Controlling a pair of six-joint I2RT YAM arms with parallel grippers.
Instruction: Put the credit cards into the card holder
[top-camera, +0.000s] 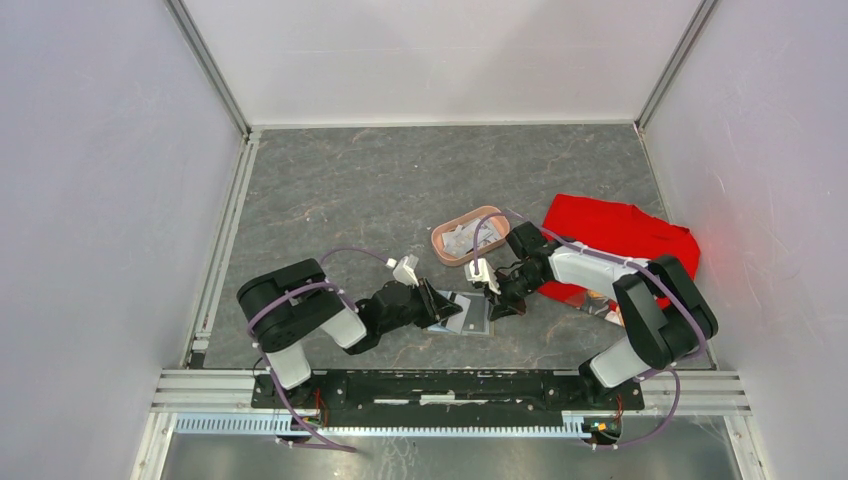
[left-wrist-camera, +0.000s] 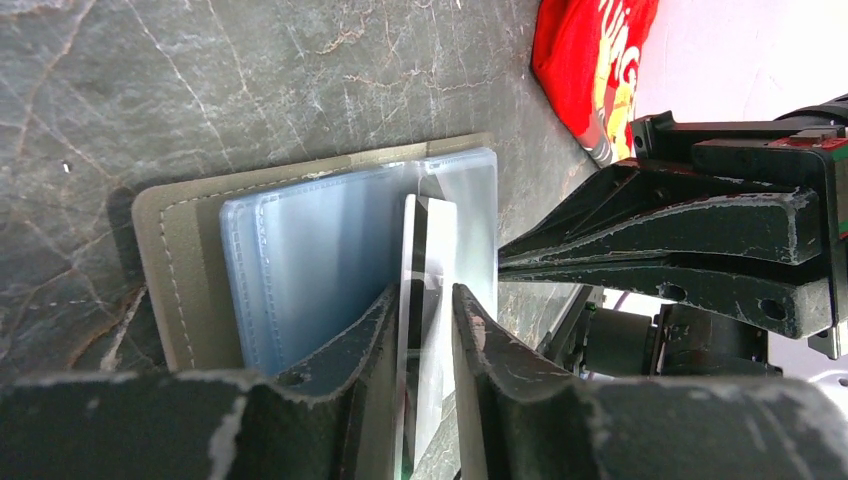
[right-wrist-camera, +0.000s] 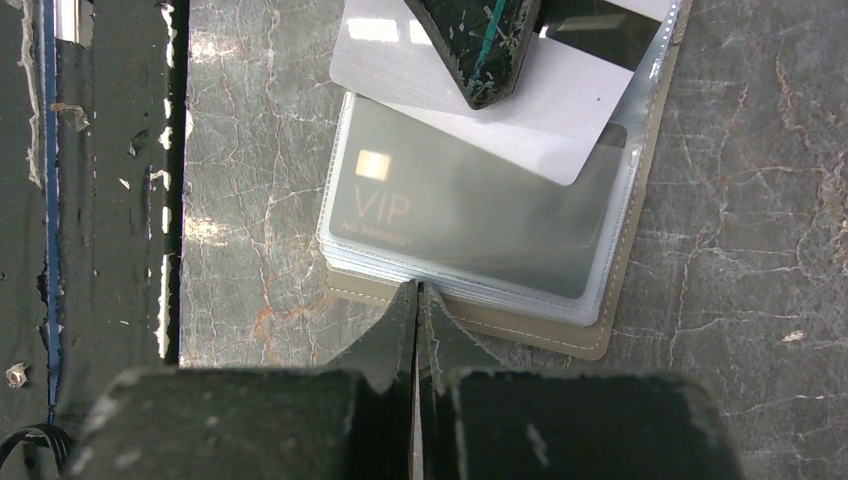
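The card holder (right-wrist-camera: 470, 300) lies on the table with clear sleeves and a grey VIP card (right-wrist-camera: 460, 210) showing. A white card with a black stripe lies angled over it; in the left wrist view it stands edge-on (left-wrist-camera: 430, 250) at the sleeve. My left gripper is at that card, fingers part open on either side; whether they grip it is unclear. My right gripper is shut, its tips against the holder's edge with nothing visible between them.
An oval basket (top-camera: 470, 237) with more cards lies behind the holder. A red cloth (top-camera: 615, 235) is at the right. The table's back and left are clear.
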